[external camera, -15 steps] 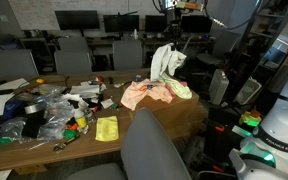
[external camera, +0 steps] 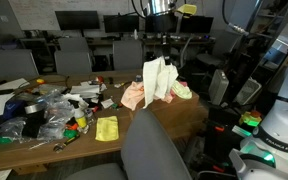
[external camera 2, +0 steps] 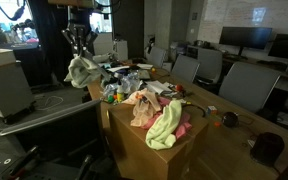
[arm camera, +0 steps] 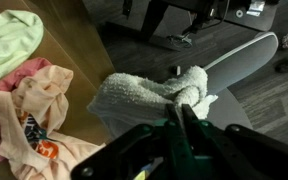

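A white towel (external camera: 160,77) hangs from my gripper (external camera: 165,55), high above the near edge of the table. In the second exterior view the same towel (external camera 2: 82,72) dangles beyond the table's end, over the side where the dark chair stands. From the wrist, the bunched white cloth (arm camera: 149,100) lies between the fingertips and spreads out below them, with the floor and chair beneath. The fingers are shut on it, though the dark fingers partly hide the grip.
On the wooden table lie a peach cloth (external camera 2: 142,105), a pale green cloth (external camera 2: 166,127) and a yellow cloth (external camera: 107,128). Plastic bags (external camera: 56,118) and other clutter fill the left end. A dark office chair (external camera: 152,150) stands at the near edge.
The arm has carried the white towel toward the near side of the table and slightly left in exterior view 1. The cloths on the table look unmoved.
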